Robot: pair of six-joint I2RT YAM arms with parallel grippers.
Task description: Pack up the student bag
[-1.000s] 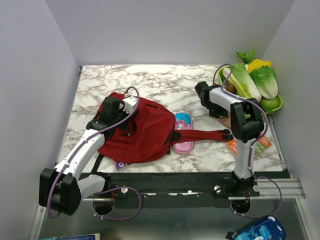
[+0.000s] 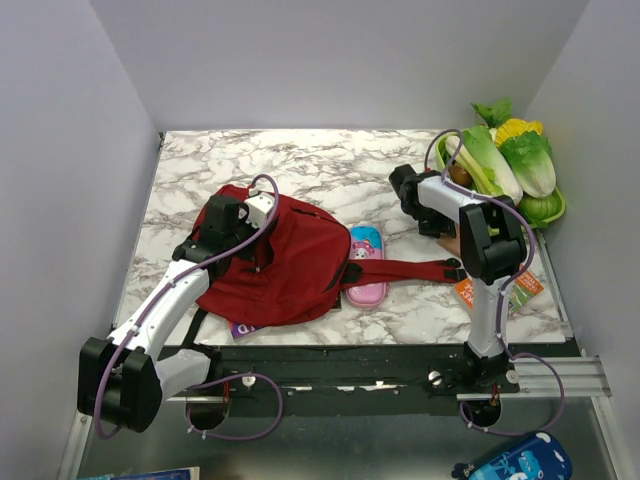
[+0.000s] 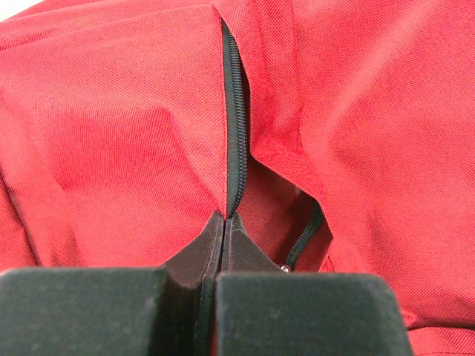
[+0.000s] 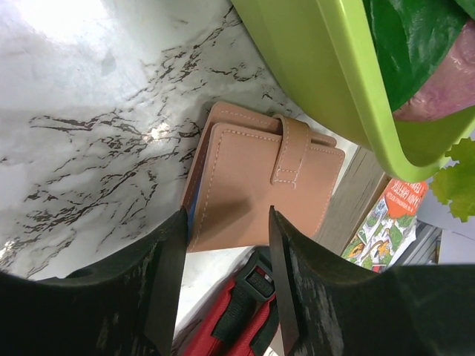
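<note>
The red bag (image 2: 292,248) lies spread on the marble table, its zipped opening (image 3: 236,126) gaping in the left wrist view. My left gripper is shut on the bag's fabric at the zipper edge. A tan notebook (image 4: 260,185) with a strap clasp lies beside the green vegetable bowl. Over its near left corner is my right gripper, part open, its left finger (image 4: 167,248) close to the notebook's edge; whether they touch I cannot tell. A blue and pink pencil case (image 2: 367,293) rests right of the bag, crossed by the bag's strap (image 2: 410,271).
The green bowl (image 2: 558,212) of vegetables stands at the back right, close to the notebook. An orange booklet (image 2: 524,289) lies near the right front edge. The strap buckle (image 4: 260,282) is just below the notebook. Table space at the back middle is clear.
The right gripper has shifted very slightly over the notebook. The left arm and the bag look the same.
</note>
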